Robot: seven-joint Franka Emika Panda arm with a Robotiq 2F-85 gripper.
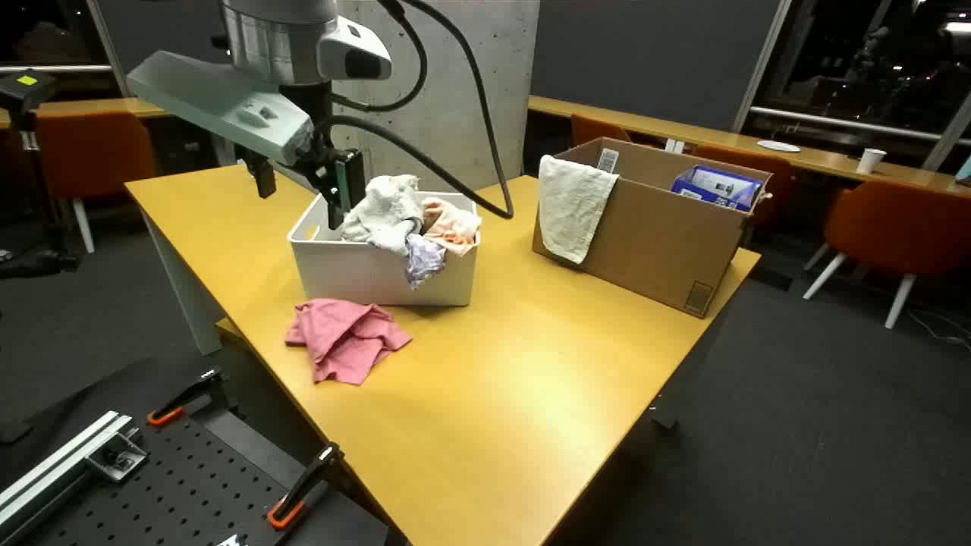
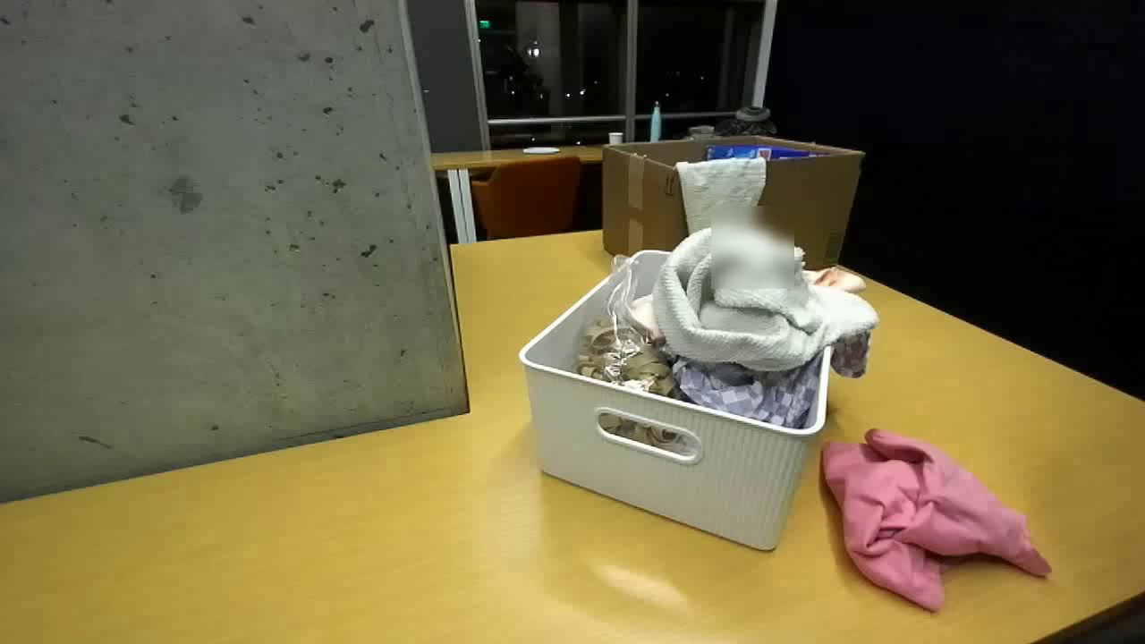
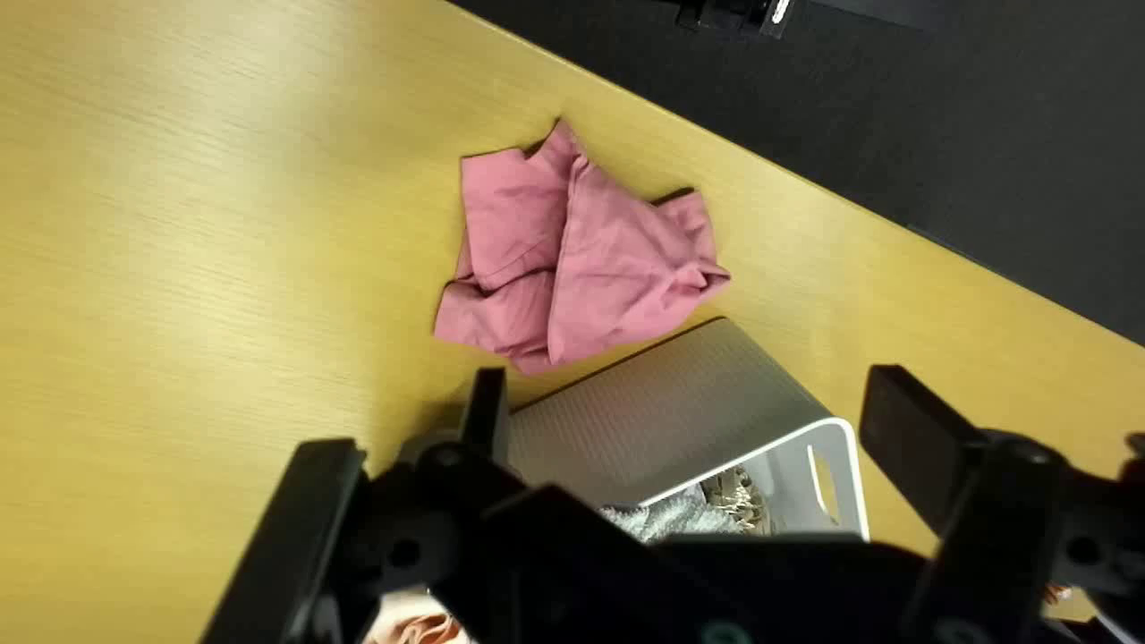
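A pink cloth (image 1: 348, 340) lies crumpled on the table just outside a white bin (image 2: 655, 488); it also shows whole in the wrist view as a pink cloth (image 3: 585, 252). Heaped in the bin are a whitish towel (image 2: 741, 327), a lavender checked cloth (image 2: 746, 388) and a peach cloth (image 1: 450, 224). Over the bin's end hangs my gripper (image 1: 302, 200), open. From the wrist, the gripper has its fingers wide apart, with no cloth held between them. The arm does not appear in exterior view 2.
At the table's far side stands a cardboard box (image 1: 646, 241), a whitish cloth (image 1: 573, 208) draped over its rim and a blue package (image 1: 719, 186) inside. A concrete pillar (image 2: 215, 236) rises beside the table. Clear tabletop (image 1: 510, 391) stretches in front of bin and box.
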